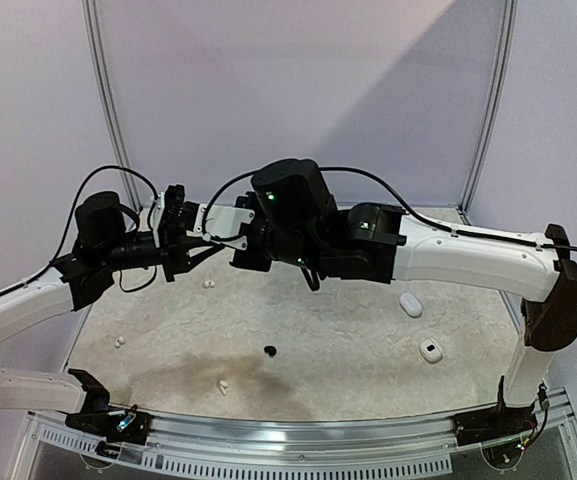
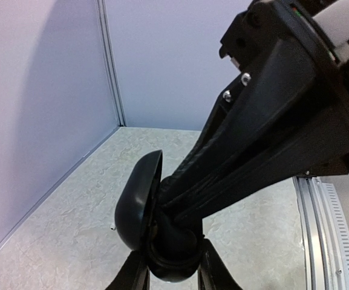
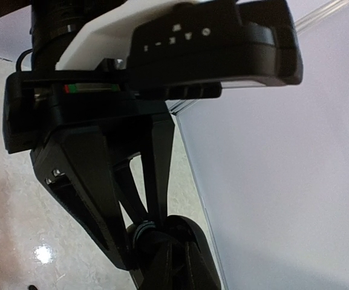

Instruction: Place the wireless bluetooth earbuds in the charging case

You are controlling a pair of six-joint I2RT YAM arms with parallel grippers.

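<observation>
The black charging case (image 2: 173, 266) is pinched by my left gripper, which is shut on it, with the lid (image 2: 135, 202) standing open. Seen from my right wrist, the case (image 3: 195, 232) lies at the bottom, behind my right gripper. My right gripper's fingertips reach into the open case from the right, close together. Whether they are shut, or have an earbud between them, is too dark to tell. On the table lies a small black earbud (image 1: 270, 350). The case's inside is mostly hidden.
Two white cases (image 1: 411, 305) (image 1: 431, 350) lie at the right of the table. Several small white earbuds, such as one pair (image 1: 208, 284) and a single bud (image 1: 222, 387), are scattered at the left and front. Mid-table is otherwise clear.
</observation>
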